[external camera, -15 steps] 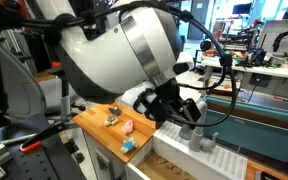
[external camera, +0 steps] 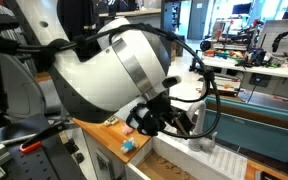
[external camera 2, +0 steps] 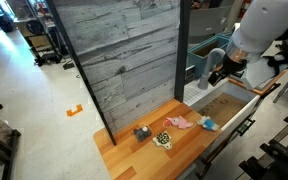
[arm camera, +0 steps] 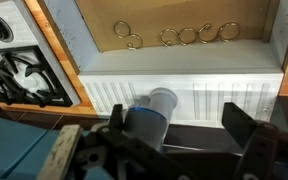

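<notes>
My gripper stands open in the wrist view, its dark fingers well apart. A grey faucet (arm camera: 152,118) shows between them, closer to the left finger; nothing is gripped. In exterior view 1, the gripper (external camera: 176,126) hangs low beside the grey faucet (external camera: 206,122), over the back of the open drawer (external camera: 170,172). From exterior view 2, the gripper (external camera 2: 220,76) is just in front of the faucet's grey arch (external camera 2: 220,44). Whether a finger touches the faucet, I cannot tell.
Several wire rings (arm camera: 172,36) lie in the drawer. White ribbed panels (arm camera: 229,98) flank the faucet, with a blue-grey basin (external camera: 249,134) behind. A toy stove (arm camera: 22,68) is at the wrist view's left. Pink (external camera 2: 179,122) and blue (external camera 2: 209,125) objects lie on the wooden top.
My gripper has come down toward the drawer's back edge and the faucet, and slightly left in exterior view 1. The objects on the wooden top look unmoved.
</notes>
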